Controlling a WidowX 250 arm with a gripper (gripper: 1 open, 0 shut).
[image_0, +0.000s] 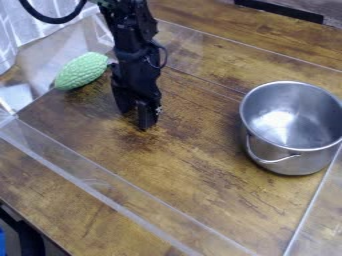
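My black gripper (140, 110) is low over the wooden table at upper left, fingertips at or near the surface; whether it holds anything between them is too dark to tell. A green textured bitter melon toy (80, 71) lies to its left. A steel pot (291, 128) with a wire handle stands on the right.
Clear plastic walls border the wooden work area (174, 180) at the front, left and right. The middle and front of the table are clear. A white crumpled sheet (14, 92) is at the far left.
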